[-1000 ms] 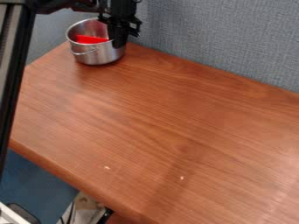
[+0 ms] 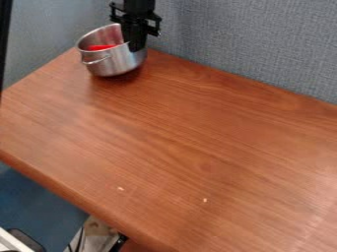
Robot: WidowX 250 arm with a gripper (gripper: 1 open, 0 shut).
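Note:
A steel pot (image 2: 112, 61) with side handles stands at the back left corner of the wooden table, with a red object (image 2: 101, 47) inside it. My black gripper (image 2: 136, 41) is over the pot's right side, its lower end at or inside the rim; it looks shut, and what lies between its fingertips is hidden.
The wooden table (image 2: 198, 148) is clear across its middle and right. A grey fabric wall (image 2: 243, 44) runs along the back. Cables and pale items (image 2: 93, 236) sit below the table's front left edge.
The dark arm at the left has moved outward, showing more of the left side. The gripper stays at the pot's right side, and less of the red object shows.

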